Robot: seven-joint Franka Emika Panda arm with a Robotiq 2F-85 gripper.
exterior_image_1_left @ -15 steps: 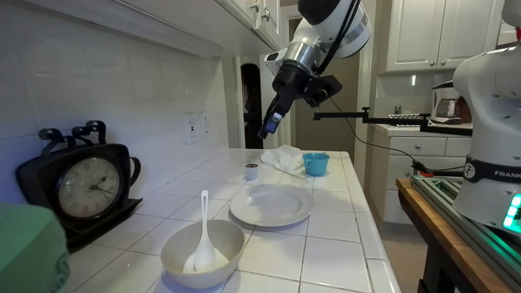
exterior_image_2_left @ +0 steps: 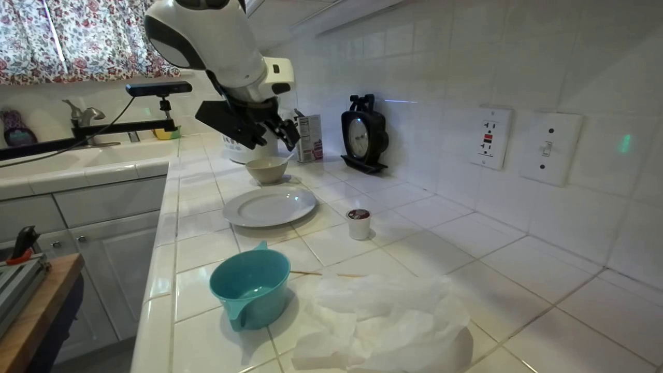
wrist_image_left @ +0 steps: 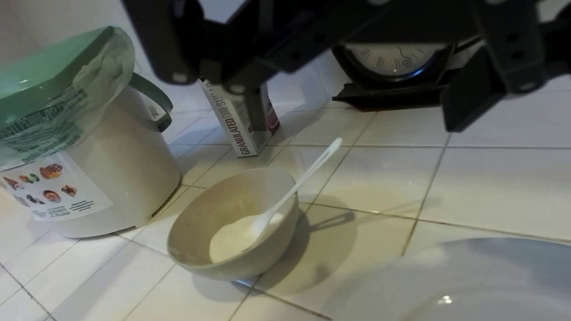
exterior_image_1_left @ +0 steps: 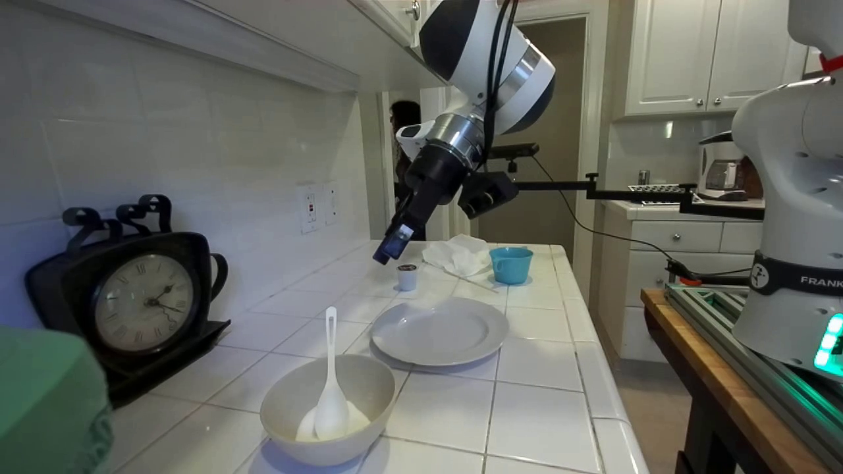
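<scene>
My gripper (exterior_image_1_left: 388, 251) hangs in the air above the counter, tilted, and in the wrist view its fingers (wrist_image_left: 471, 88) stand wide apart with nothing between them. A pale bowl (wrist_image_left: 187, 219) rests on the tiles, holding white powder (wrist_image_left: 227, 240). Inside it leans a white spoon (exterior_image_1_left: 332, 399), its handle rising over the rim. Beside the bowl lies an empty white plate (exterior_image_2_left: 268, 208). Farther along the counter are a turquoise cup (exterior_image_1_left: 511, 265) and a small white pod cup (exterior_image_2_left: 358, 225) with a dark lid. No contact shows between the gripper and any of these.
A black clock (exterior_image_1_left: 146, 296) stands against the wall. Near the bowl are a green-lidded bin (wrist_image_left: 107, 160) and a sugar box (wrist_image_left: 241, 125). Crumpled white paper (exterior_image_2_left: 385, 329) and a thin stick (exterior_image_2_left: 329, 273) lie by the turquoise cup. Cabinets hang overhead.
My arm has come lower and moved toward the wall side and the bowl end of the counter. Everything on the counter lies as before.
</scene>
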